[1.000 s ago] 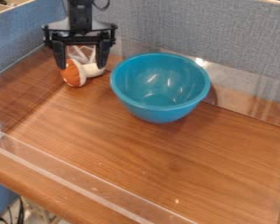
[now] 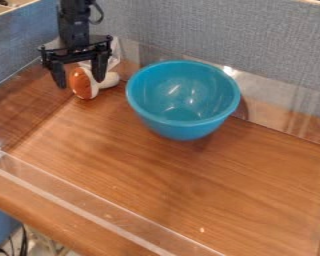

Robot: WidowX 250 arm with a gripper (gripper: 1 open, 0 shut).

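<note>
My black gripper [image 2: 77, 67] is at the back left, open, its fingers over and around an orange-and-white object [image 2: 83, 83] lying on the wooden surface. Whether the fingers touch it cannot be told. A teal bowl [image 2: 183, 117] sits upright to the right of that object, empty.
The wooden surface [image 2: 190, 200] is clear across the front and right. Grey padded walls [image 2: 230, 35] border the back and left, and a clear strip runs along the front left edge.
My gripper has moved left and somewhat down over the orange-and-white object. The bowl stays in place.
</note>
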